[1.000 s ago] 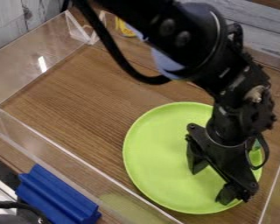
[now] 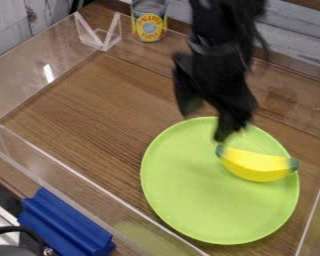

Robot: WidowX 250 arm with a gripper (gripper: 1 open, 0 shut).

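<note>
My gripper (image 2: 212,107), dark and motion-blurred, hangs over the back part of a green plate (image 2: 203,200). Its fingers are spread, with nothing visible held. A yellow banana-like object (image 2: 256,169) with a green tip lies on the right side of the plate, just below and right of the gripper.
A can (image 2: 149,24) with a yellow label stands at the back left. Clear plastic walls edge the wooden surface (image 2: 89,110), whose left part is free. A blue plastic rack (image 2: 63,225) sits outside at the lower left.
My gripper has risen and moved back, away from the plate's front right, uncovering the yellow object on the plate.
</note>
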